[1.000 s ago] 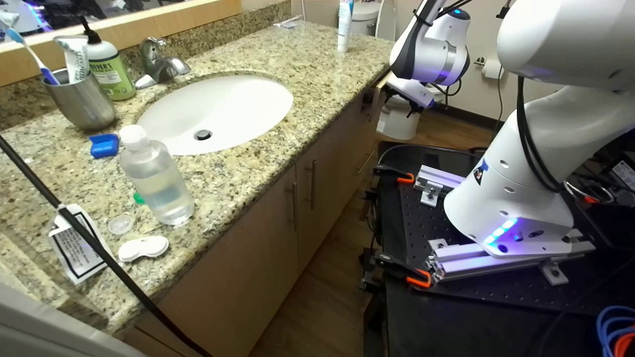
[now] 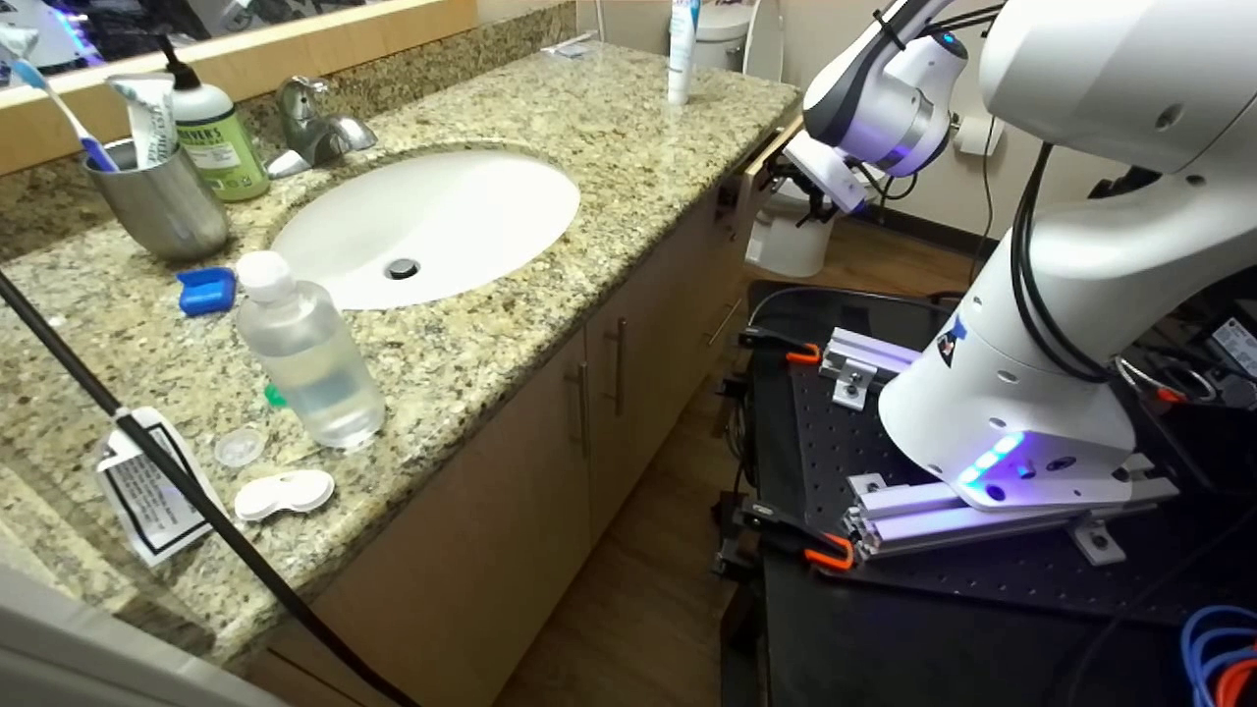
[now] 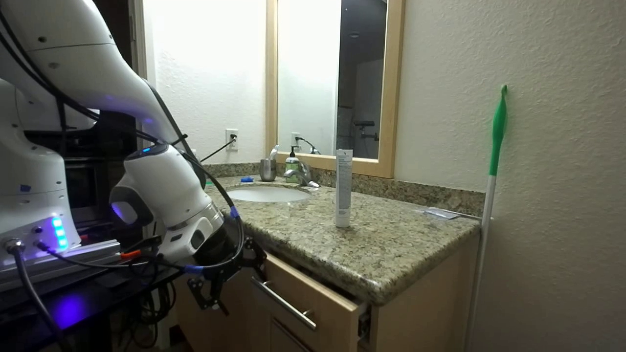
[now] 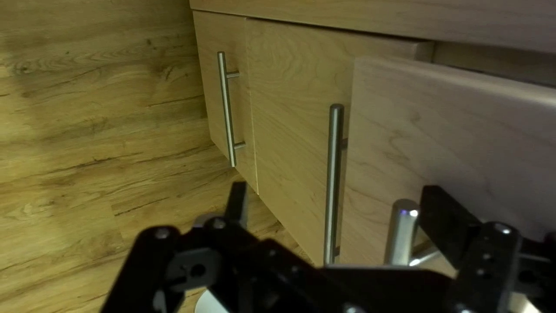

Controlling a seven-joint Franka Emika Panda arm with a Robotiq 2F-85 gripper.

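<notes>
The wooden drawer under the counter stands partly open, a dark gap showing behind its front. A metal bar handle runs across that front. My gripper is at the handle's near-sink end. In the wrist view the gripper is open, its two black fingers wide apart. The drawer handle's rounded end lies between them, close beside the right finger and far from the left one. Whether that finger touches the handle or the drawer front cannot be told. The handle's lower part is hidden behind the gripper body.
A white tube stands upright on the granite counter above the drawer. Cabinet doors with a vertical handle adjoin the drawer. A clear bottle, metal cup and soap bottle stand around the sink.
The arm's wrist has shifted slightly right and down in exterior view 1, away from the counter. More of the drawer's top edge shows there now. Countertop objects look unmoved.
</notes>
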